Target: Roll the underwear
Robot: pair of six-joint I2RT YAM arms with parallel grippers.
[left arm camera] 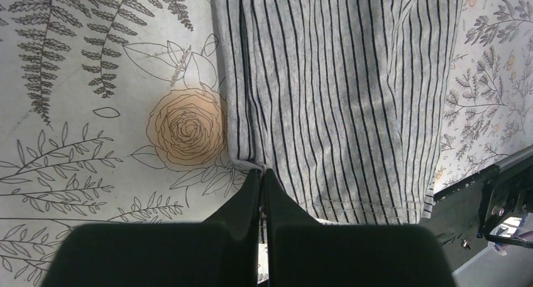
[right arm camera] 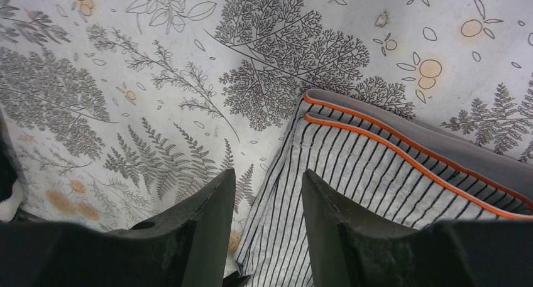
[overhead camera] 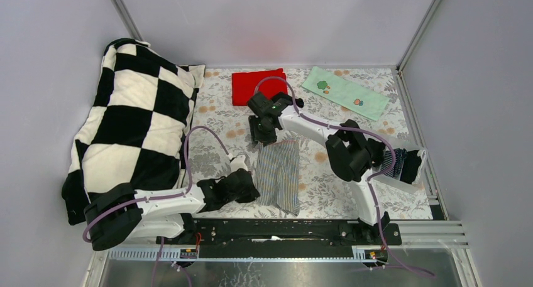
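Grey underwear with dark stripes (overhead camera: pixel 278 174) lies flat and lengthwise on the floral cloth, its orange-edged waistband (right arm camera: pixel 390 144) at the far end. At its near left corner my left gripper is shut, with the folded hem pinched at the fingertips. My right gripper stands part open above the far left edge. In the right wrist view that long side edge runs below the gap between its fingers, and nothing is gripped there. From the top, the right arm hides the waistband's left end.
A folded red cloth (overhead camera: pixel 256 87), a dark item (overhead camera: pixel 296 102) and a green cloth (overhead camera: pixel 346 93) lie along the back. At the right stands a white box (overhead camera: pixel 402 185) with dark clothes. A checkered blanket (overhead camera: pixel 135 117) fills the left. Floral cloth is bare right of the underwear.
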